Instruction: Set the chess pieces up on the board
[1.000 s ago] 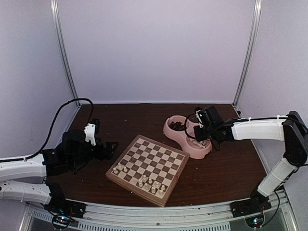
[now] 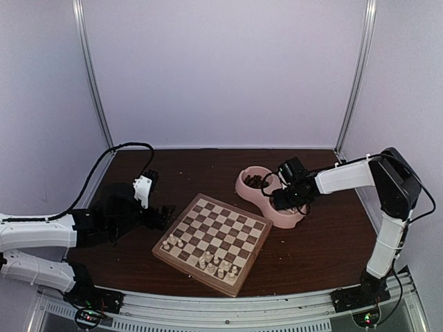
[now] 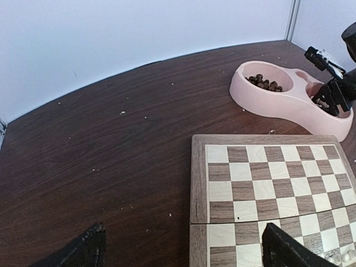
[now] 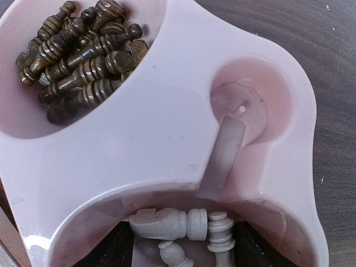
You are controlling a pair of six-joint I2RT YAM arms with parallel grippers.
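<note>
The chessboard [image 2: 214, 232] lies mid-table, with several white pieces standing along its near edges. A pink two-bowl container [image 2: 249, 194] sits at its back right, holding dark pieces [image 4: 83, 67] in one bowl and white pieces [image 4: 161, 222] in the other. My right gripper is down in the white pieces' bowl, open, its fingers around lying pieces. My left gripper hangs open left of the board, empty.
The dark table [image 3: 111, 156] is clear behind and left of the board. Pale walls enclose the back and sides.
The right arm has moved left and down into the white pieces' bowl. The left arm has shifted slightly right.
</note>
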